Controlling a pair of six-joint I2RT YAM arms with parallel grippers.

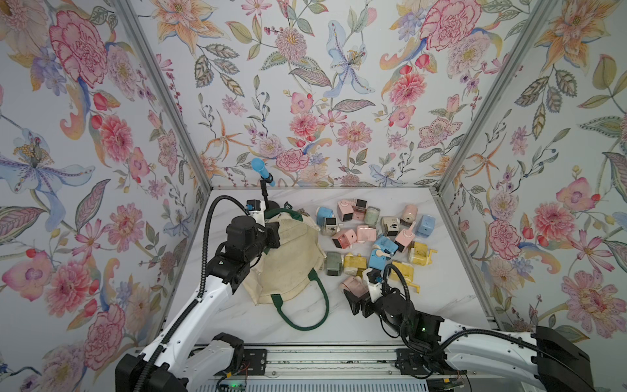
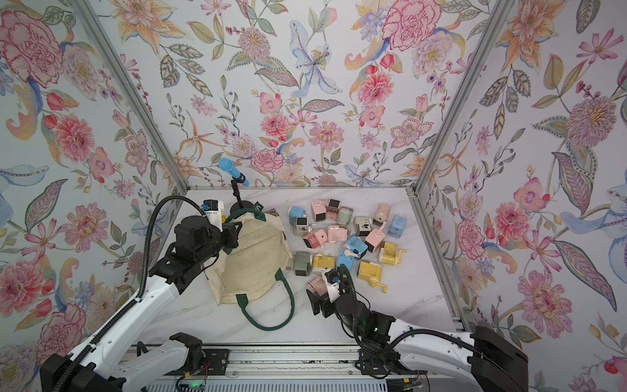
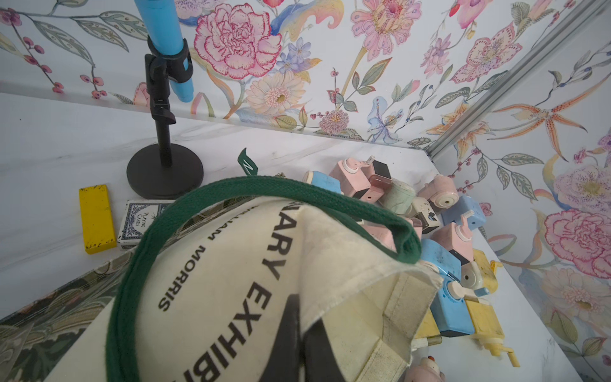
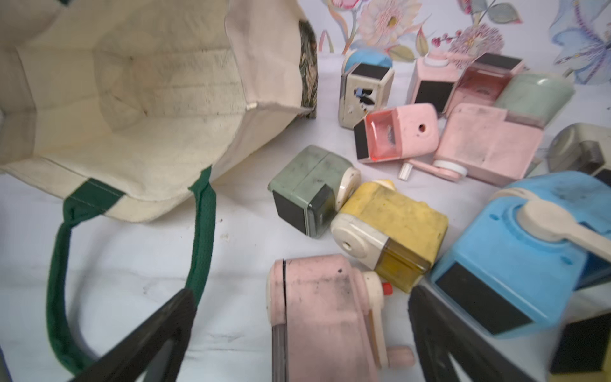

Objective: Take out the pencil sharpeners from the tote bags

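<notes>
The cream tote bag with green handles lies on its side, its mouth facing the front. My left gripper is shut on the bag's upper cloth. In the right wrist view, no sharpener shows in the visible part of the bag's inside. A pink sharpener stands on the table to the right of the bag. My right gripper is open around it, with gaps between the sharpener and both fingers. A green sharpener and a yellow sharpener stand just behind it.
Several more sharpeners crowd the right half, among them a blue one close to my right gripper. A blue microphone on a stand, a yellow box and a card box stand behind the bag. The front right table is bare.
</notes>
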